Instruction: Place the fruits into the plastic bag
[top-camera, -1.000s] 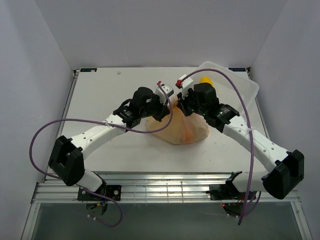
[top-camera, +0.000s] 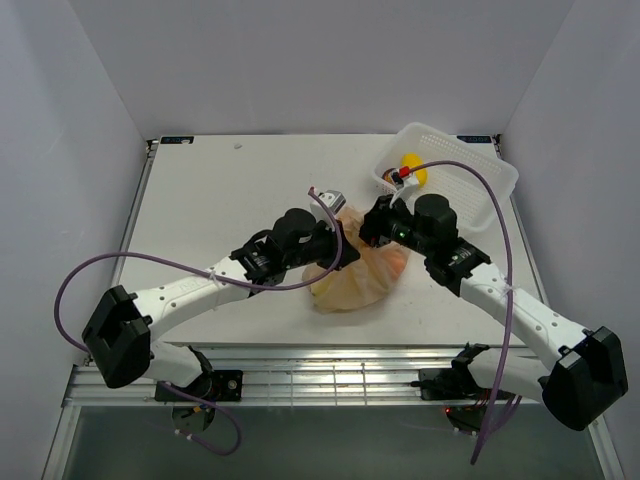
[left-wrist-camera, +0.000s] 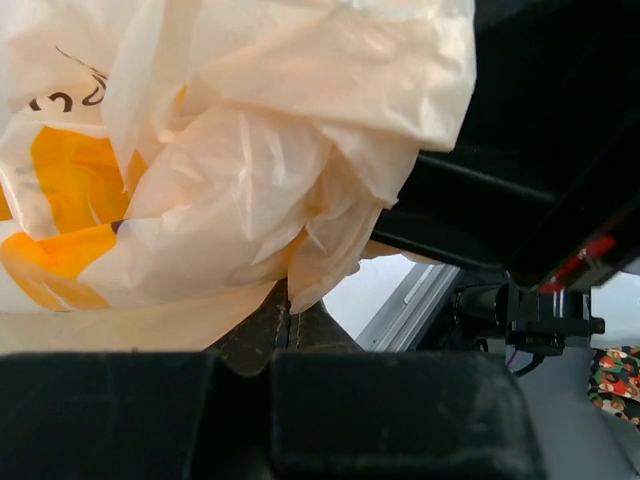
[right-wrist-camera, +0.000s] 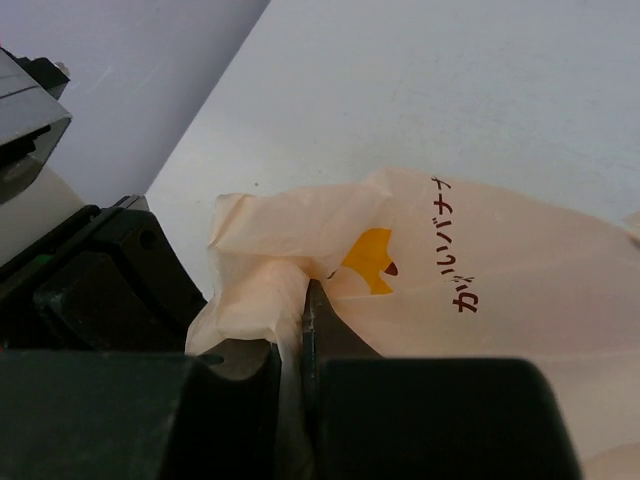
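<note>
The translucent peach plastic bag (top-camera: 350, 290) with yellow print sits at the middle of the table under both grippers. My left gripper (top-camera: 340, 255) is shut on a crumpled fold of the bag (left-wrist-camera: 230, 200), which fills much of the left wrist view. My right gripper (top-camera: 375, 230) is shut on another fold of the bag (right-wrist-camera: 520, 280), seen bunched between its fingers in the right wrist view. A yellow fruit (top-camera: 414, 170) lies in the white basket (top-camera: 470, 200) at the back right, with another fruit partly hidden beside it.
The table (top-camera: 200, 200) is bare to the left and back left. Walls stand at the back and both sides, and a metal rail runs along the front edge.
Both grippers have moved toward the front of the table with the bag, which has shifted forward. The right gripper has also shifted slightly right, showing more of the basket's fruit.
</note>
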